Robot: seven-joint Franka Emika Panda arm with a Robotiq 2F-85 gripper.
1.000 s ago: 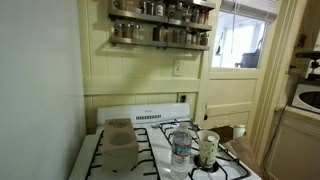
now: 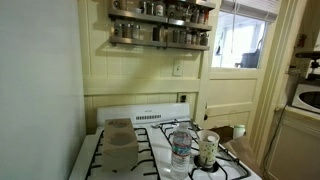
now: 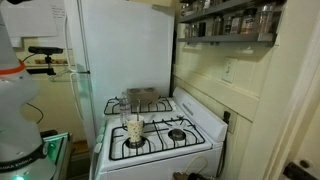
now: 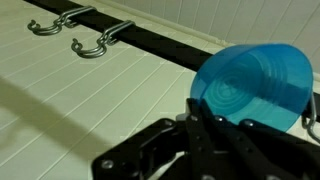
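A translucent blue cup (image 4: 255,80) fills the right of the wrist view, its open mouth turned toward the camera. My gripper reaches up from the bottom edge, its black fingers closed at the cup's near lower edge. It appears shut on the cup's wall, though the exact contact is hidden. Behind the cup runs a dark rail (image 4: 150,40) on a white panelled wall, carrying metal hooks (image 4: 95,42). Neither exterior view clearly shows the gripper or the blue cup.
On the white stove (image 3: 150,158) stand a patterned cup (image 2: 208,148), a clear bottle (image 2: 181,150) and a grey-brown box (image 2: 119,145). Shelves of jars (image 2: 160,27) hang above. Part of a white arm (image 3: 25,120) shows at left in exterior view 2.
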